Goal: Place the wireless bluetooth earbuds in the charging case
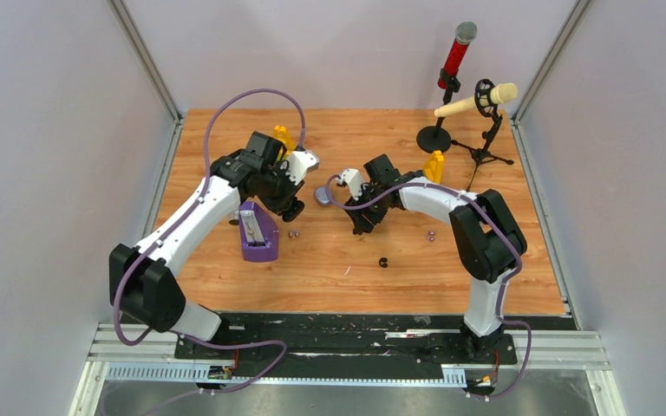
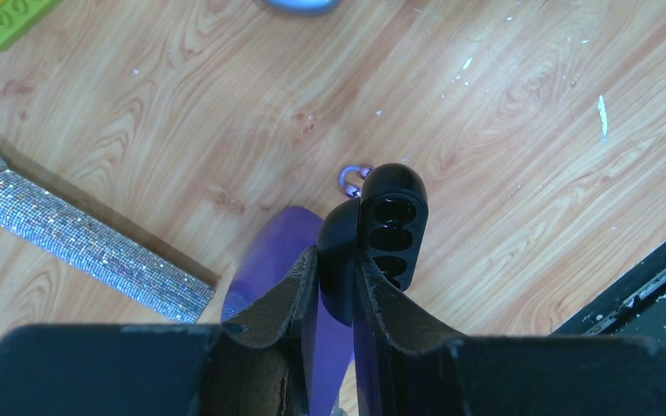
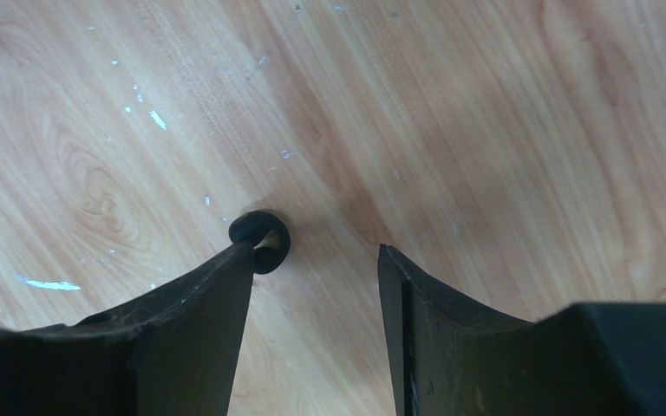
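Note:
The black charging case [image 2: 395, 227] hangs unfolded above the table, its dark hollows showing, with my left gripper shut on one half of it. The same case [image 1: 293, 211] appears in the top view below the left arm's hand. One black earbud [image 3: 263, 236] lies on the wood in the right wrist view, right at the tip of the left-hand finger, which overlaps its lower edge. My right gripper is part open, with bare wood between its fingers. Another earbud [image 1: 383, 262] rests on the table nearer the front edge, right of this gripper's tips.
Beneath the case stands a purple holder [image 1: 260, 238]. Small purple trinkets [image 1: 294, 234] lie beside it, and a round grey-blue item [image 1: 323, 197] sits between the arms. A glittering silver microphone [image 2: 91, 238] lies to one side. The front middle of the table is mostly clear.

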